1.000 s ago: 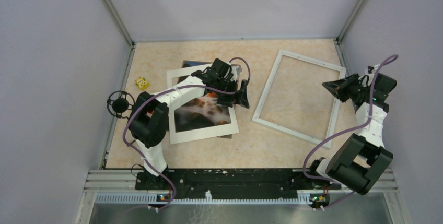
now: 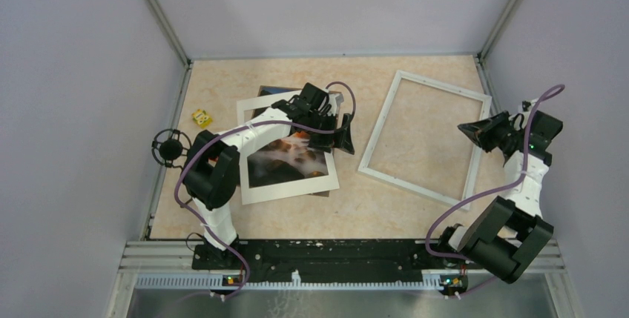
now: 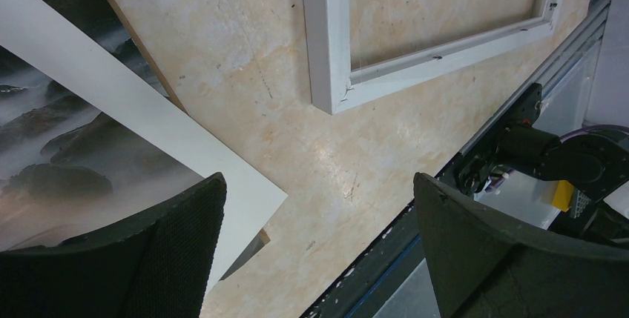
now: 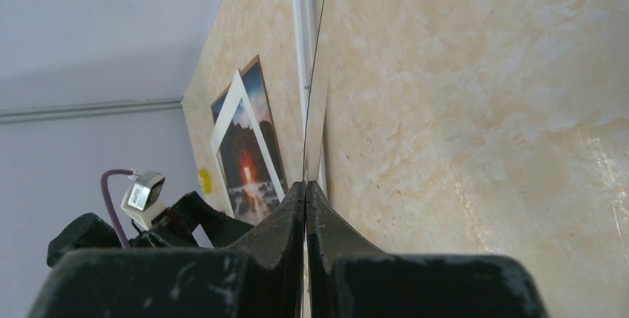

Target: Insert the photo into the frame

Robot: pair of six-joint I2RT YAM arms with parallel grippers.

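The photo in its white mat (image 2: 291,190) lies tilted on the table at the left, over a brown-edged board (image 2: 274,90). To the right of it is the empty-looking white frame (image 2: 378,131). My left gripper (image 2: 345,134) hangs above the mat's right edge, open and empty; in the left wrist view its fingers (image 3: 167,247) stand wide apart beyond a mat corner. My right gripper (image 2: 460,127) is above the frame's right side, shut. In the right wrist view a thin, apparently clear sheet (image 4: 317,103), seen nearly edge-on, runs up from between its fingertips.
A small yellow item (image 2: 201,118) lies at the far left. Bare table separates the mat from the frame. Side walls and a back wall bound the table; the right arm is close to the right wall.
My right gripper is almost where it was, with only a very slight shift of the arm. The left arm, photo and frame are unmoved.
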